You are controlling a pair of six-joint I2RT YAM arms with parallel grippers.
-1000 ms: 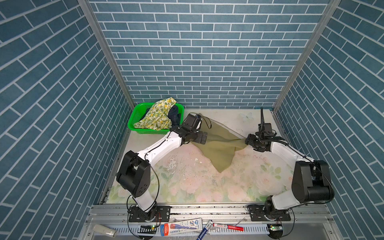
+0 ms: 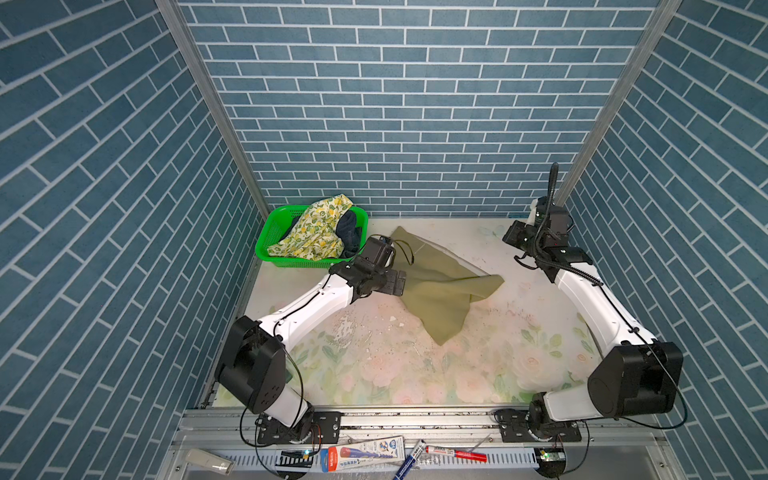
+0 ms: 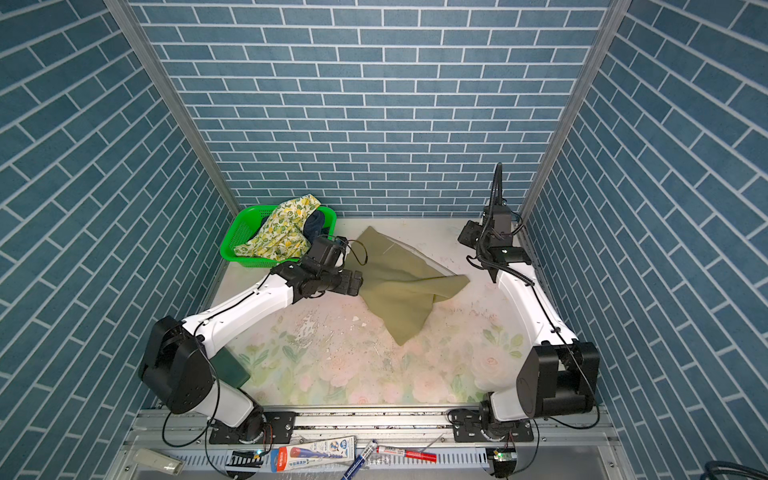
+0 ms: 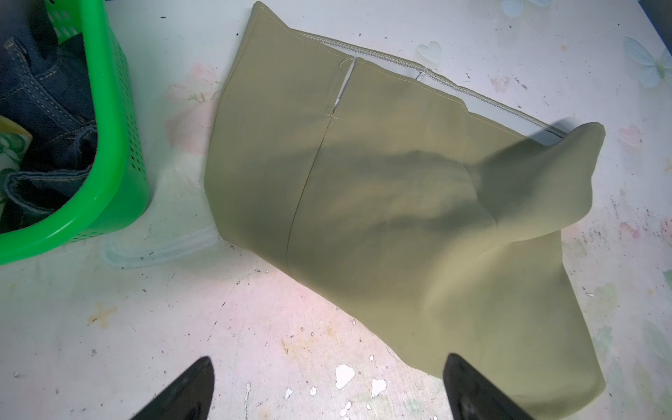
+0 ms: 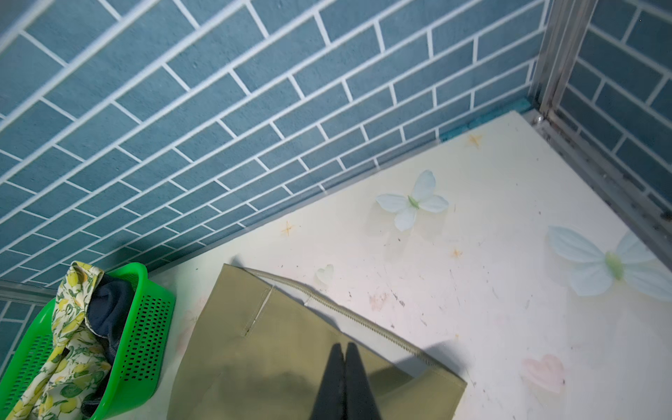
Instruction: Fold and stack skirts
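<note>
An olive-green skirt lies spread askew on the table, its right corner folded over and a zipper edge along its back side. My left gripper hovers over the skirt's left part. In the left wrist view its fingers are wide apart, with nothing between them. Up and to the right of the skirt, clear of it, is my right gripper. Its two fingers are together at the tips in the right wrist view, and no cloth shows between them.
At the back left stands a green basket holding a yellow lemon-print cloth and dark denim. Brick-patterned walls close in the back and sides. The table's right part is bare, and a dark green object lies at its front left, beneath the left arm.
My right gripper has left the skirt's right corner and moved up and back; the corner lies on the table. The left gripper has shifted slightly left and toward the front.
</note>
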